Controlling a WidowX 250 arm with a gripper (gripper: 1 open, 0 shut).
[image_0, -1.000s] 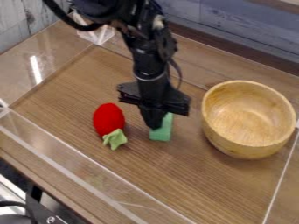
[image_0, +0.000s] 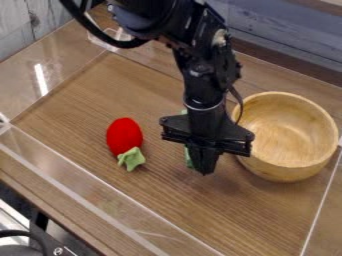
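Observation:
My black gripper (image_0: 206, 144) is shut low over the wooden table, just left of a tan bowl (image_0: 286, 118). A small green object (image_0: 195, 158) lies partly hidden behind and under it; I cannot see anything held between the fingers. To the left, a red object (image_0: 123, 133) lies beside a light green leafy piece (image_0: 131, 158).
The table's left and front areas are mostly clear bare wood (image_0: 134, 210). A pale wall runs along the back, and a dark cable or part shows at the lower left corner.
My gripper has moved to the right, toward the bowl and slightly nearer, and now covers more of the small green object.

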